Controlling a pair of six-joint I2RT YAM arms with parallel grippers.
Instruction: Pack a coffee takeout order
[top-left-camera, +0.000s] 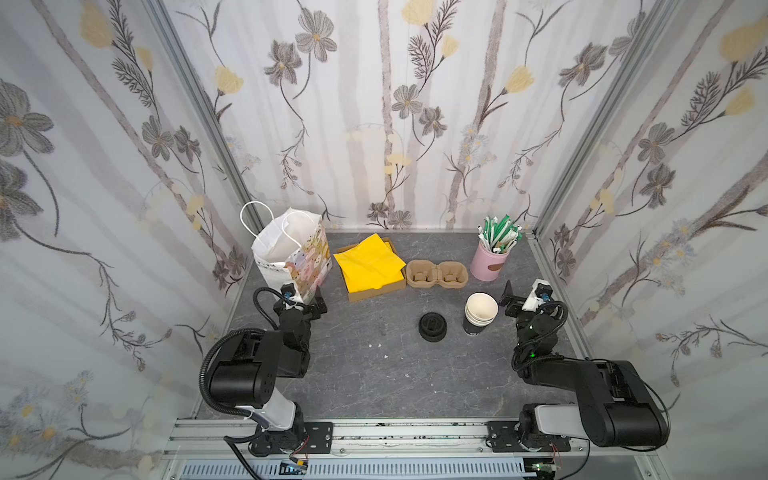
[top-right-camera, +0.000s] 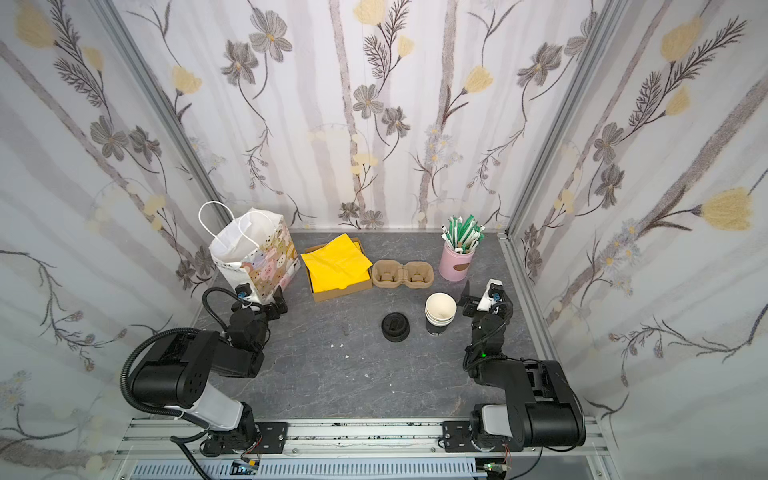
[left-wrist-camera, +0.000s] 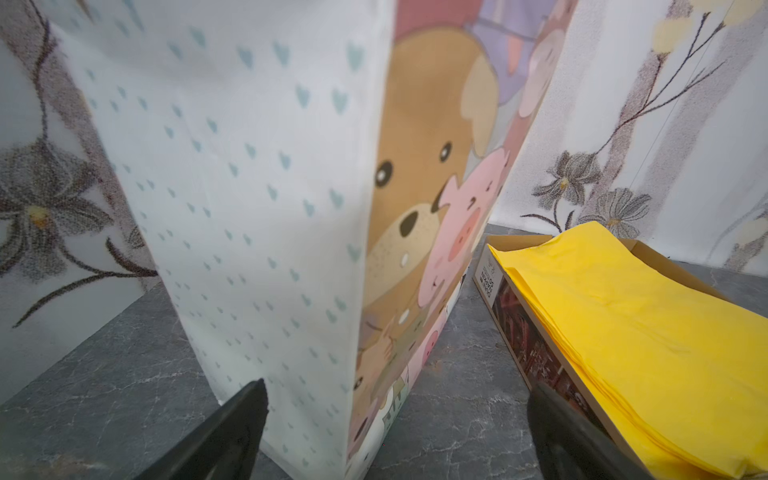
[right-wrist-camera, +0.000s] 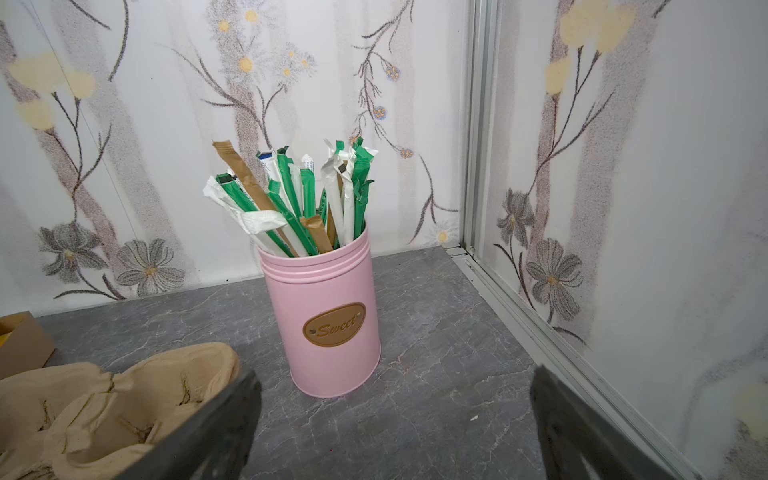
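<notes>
A white paper bag (top-left-camera: 292, 254) with handles and printed animals stands upright and open at the back left. Yellow napkins (top-left-camera: 369, 264) lie in a shallow cardboard box (top-left-camera: 376, 291) beside it. The brown two-cup carrier (top-left-camera: 437, 273) is empty. Stacked pale cups (top-left-camera: 481, 308) stand right of the black lids (top-left-camera: 432, 326). Wrapped sticks fill a pink canister (right-wrist-camera: 324, 320) at the back right. My left gripper is open in front of the bag, nothing between its fingers. My right gripper is also open and empty, to the right of the cups.
Patterned walls (top-left-camera: 384, 120) close off the back and both sides. A metal rail (top-left-camera: 408, 432) runs along the front edge. The grey tabletop (top-left-camera: 376, 376) is clear across its front middle, apart from a few tiny white specks.
</notes>
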